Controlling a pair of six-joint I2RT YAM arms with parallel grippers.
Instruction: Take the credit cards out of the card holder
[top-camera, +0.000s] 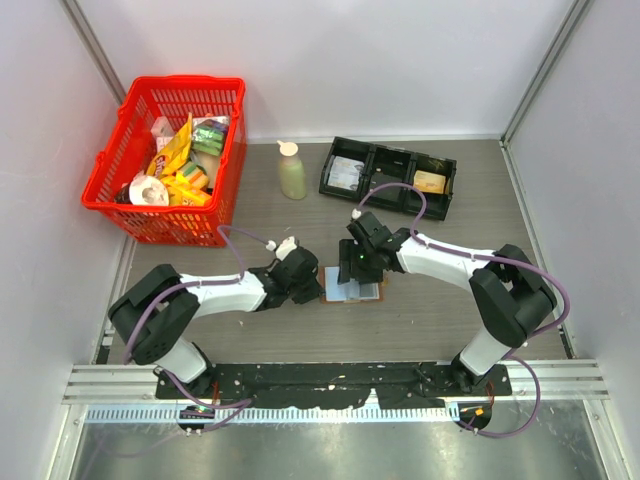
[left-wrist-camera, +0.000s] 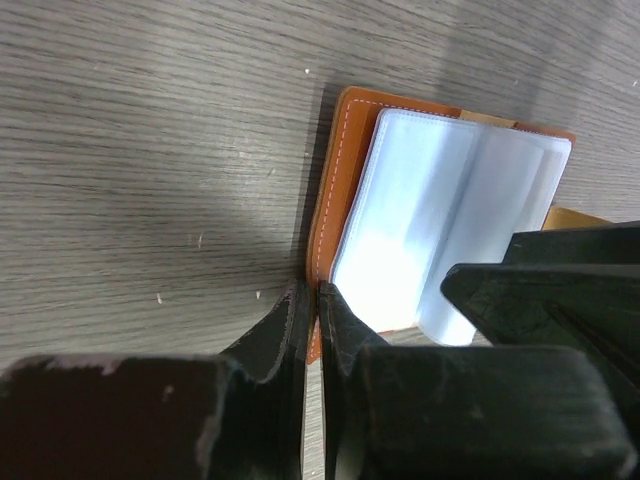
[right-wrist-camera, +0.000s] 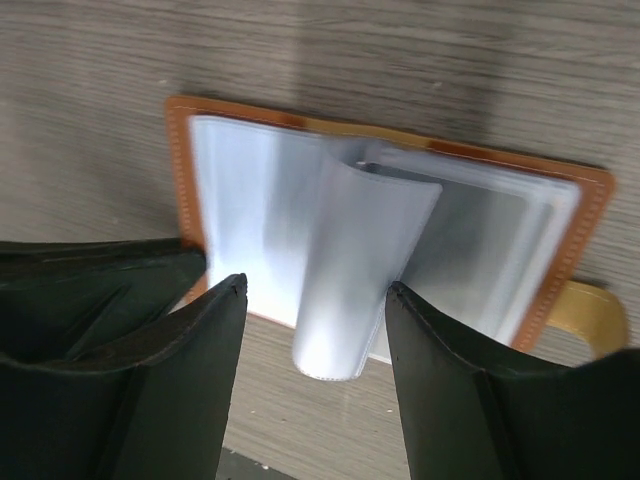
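An open card holder with brown stitched edges and pale sleeves lies flat on the table between my grippers. My left gripper is shut on the holder's left edge. My right gripper hangs over the holder, part open, its fingertips either side of a pale sleeve that stands partly raised and curved in the middle. Grey-white layers lie to its right, with a tan strap at the edge. Whether any are cards I cannot tell.
A red basket of packets stands back left, a pale bottle behind the holder, and a black compartment tray back right. The table is clear at front and sides.
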